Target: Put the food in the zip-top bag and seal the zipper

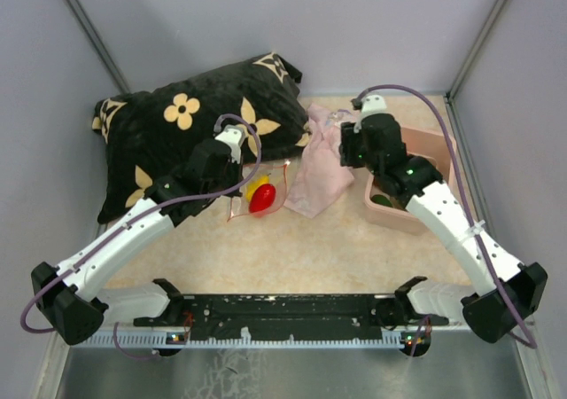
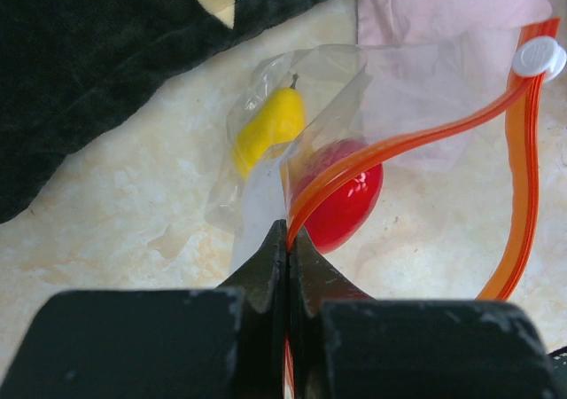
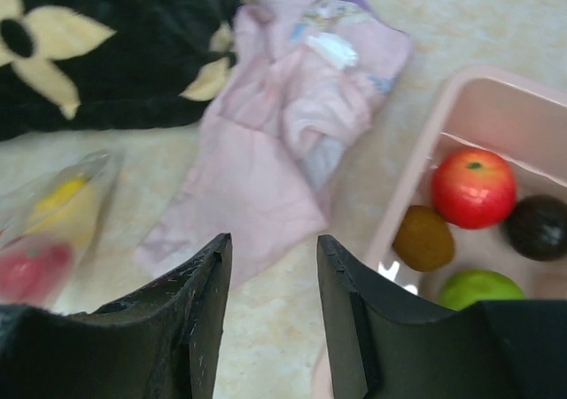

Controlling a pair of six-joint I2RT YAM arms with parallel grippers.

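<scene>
My left gripper is shut on the orange zip edge of the clear zip top bag [image 2: 399,75]. The bag's mouth gapes, and a white slider [image 2: 537,57] sits at the far corner of its orange zipper. Inside lie a yellow pear [image 2: 270,129] and a red, rounded food item [image 2: 341,195]. My right gripper stands part open over the table between cloth and bin, nothing between its fingers. In the pink bin [image 3: 416,155] are a red apple [image 3: 473,187], a brown item [image 3: 423,238], a green item [image 3: 481,288] and a dark item [image 3: 539,227].
A crumpled pink cloth [image 1: 319,168] lies between the bag and the bin. Behind the bag spreads a large black cushion with tan flowers [image 1: 182,111]. The front of the table [image 1: 275,262] is bare.
</scene>
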